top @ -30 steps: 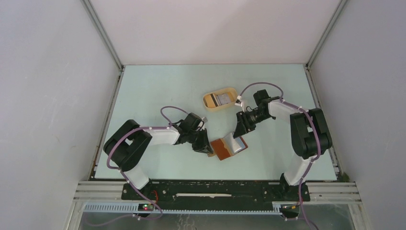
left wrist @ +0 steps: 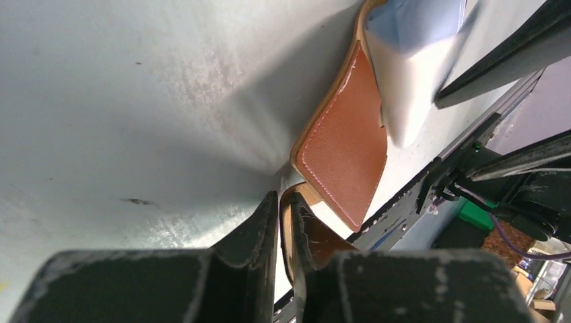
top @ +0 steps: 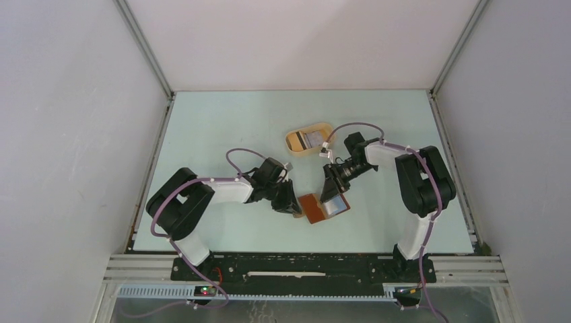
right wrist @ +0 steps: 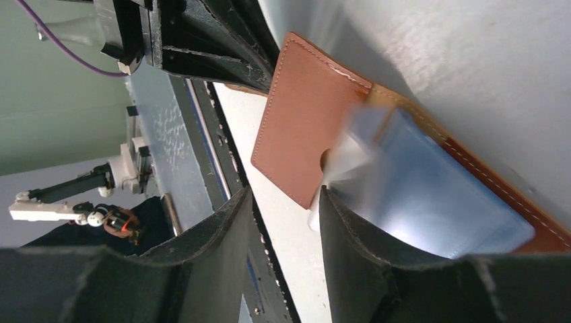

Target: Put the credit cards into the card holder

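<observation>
The brown leather card holder [top: 311,208] lies open at the table's front middle, a light blue card section [right wrist: 451,195] with a blurred white part on its right side. My left gripper is low at the holder's left end, fingertips close together around a leather edge; whether they grip it is unclear. My right gripper is over the card section, fingers parted, a blurred white piece by one fingertip.
A tan tray [top: 295,141] with card-like items stands behind the holder. The table [top: 215,128] is clear at the back and sides.
My right gripper and arm have moved left and slightly toward the front, over the holder. The left arm is almost unchanged.
</observation>
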